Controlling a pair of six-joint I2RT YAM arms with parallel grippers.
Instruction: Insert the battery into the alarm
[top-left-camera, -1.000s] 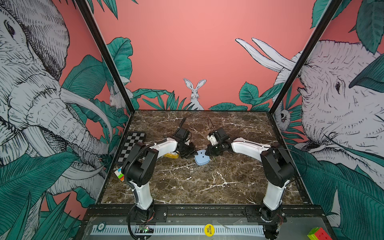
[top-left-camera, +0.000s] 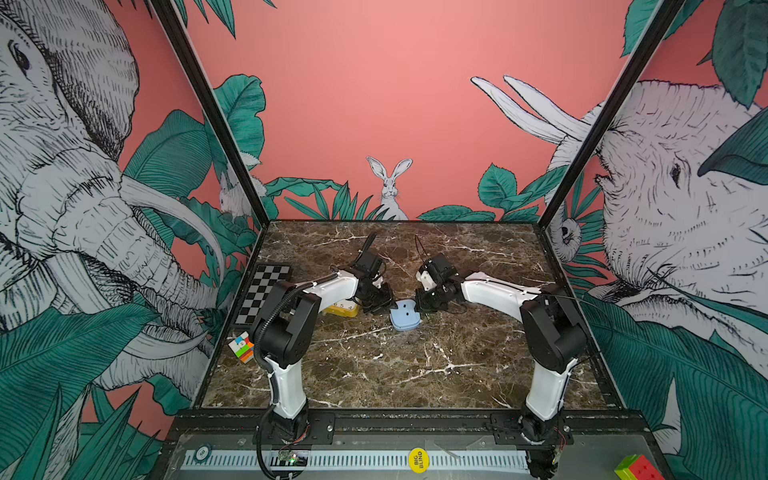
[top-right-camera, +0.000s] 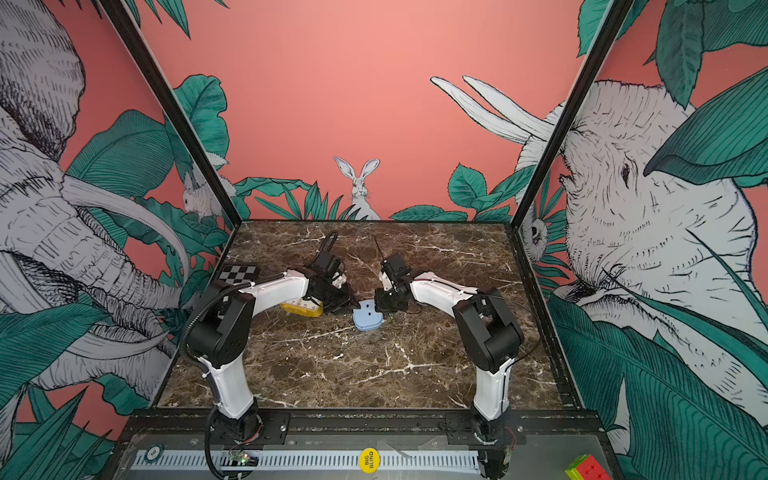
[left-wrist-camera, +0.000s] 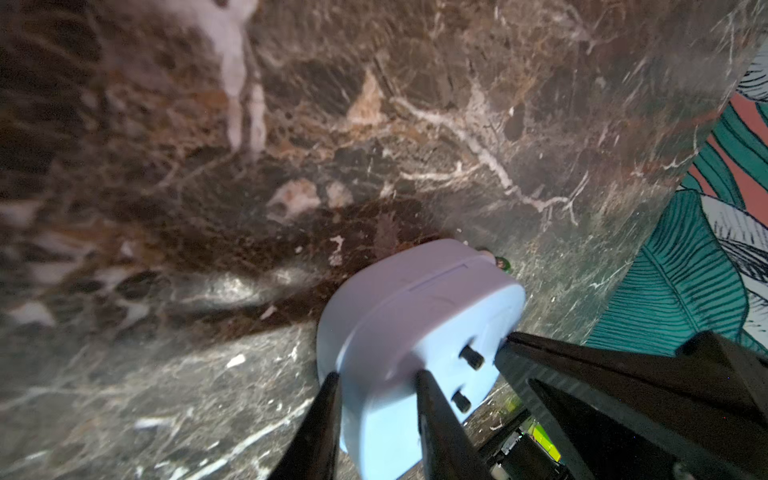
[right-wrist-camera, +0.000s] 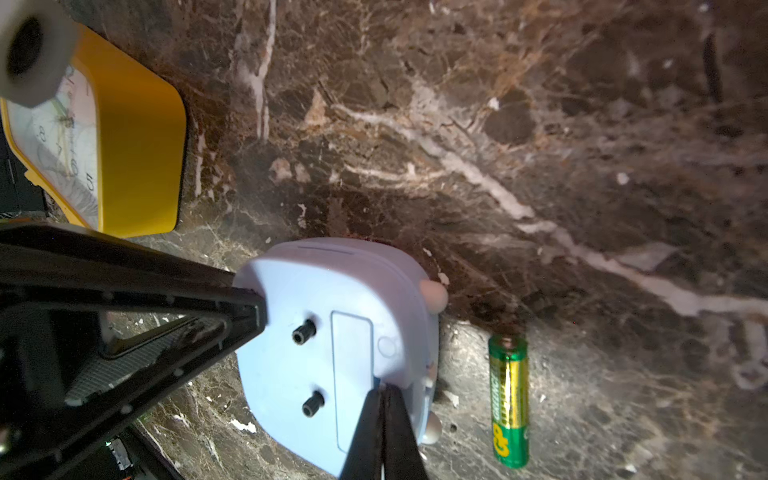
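Observation:
The pale blue alarm clock (right-wrist-camera: 280, 368) lies on the marble table with its back up, showing two black knobs and a rectangular battery cover outline (right-wrist-camera: 352, 384). My left gripper has its fingers apart at the alarm's edge, one over the back face and one outside the side wall; firm contact cannot be told. Over the end of the battery cover, my right gripper is shut, its tips together and nothing visible between them. A green and gold battery (right-wrist-camera: 509, 400) lies on the table beside the alarm's feet.
A yellow clock (right-wrist-camera: 136, 136) stands close by on the left, partly behind my left arm. A chessboard (top-left-camera: 262, 292) and a puzzle cube (top-left-camera: 241, 346) are at the left table edge. The front and right of the table (top-left-camera: 472, 368) are clear.
My left arm has shifted slightly to the right, and the alarm has moved a touch the same way. The right gripper stays almost in place at the alarm.

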